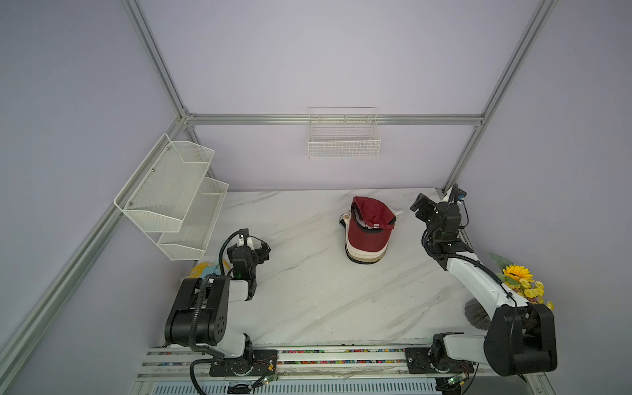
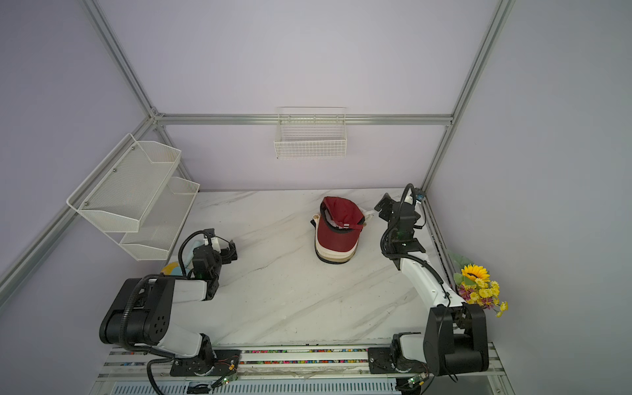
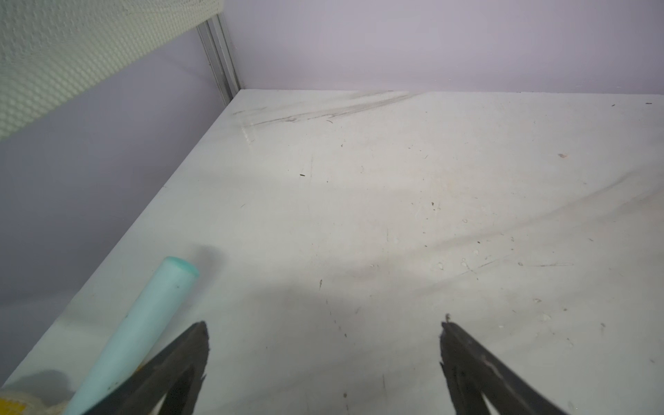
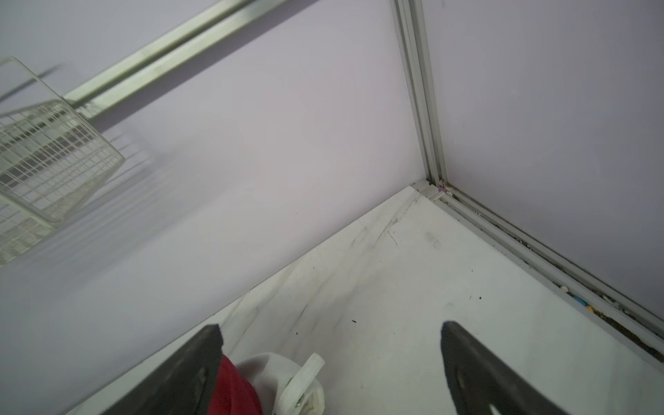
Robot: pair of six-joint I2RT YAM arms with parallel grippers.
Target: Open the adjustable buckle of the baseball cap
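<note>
A dark red baseball cap [image 1: 374,209] rests on a stack of other caps near the back, right of the table's middle. Its buckle cannot be made out in any view. Low in the right wrist view, part of red cloth [image 4: 235,394] shows behind the left finger. My right gripper is open and empty, held to the right of the stack and apart from it. At the table's left side stands my left gripper, also open, with bare table between its fingers and far from the cap.
A pale green cylinder [image 3: 145,332] lies beside the left gripper. White mesh shelves [image 1: 174,191] hang on the left, a wire basket [image 1: 343,148] on the back wall. Sunflowers [image 1: 520,273] stand at the right edge. The table's middle is clear.
</note>
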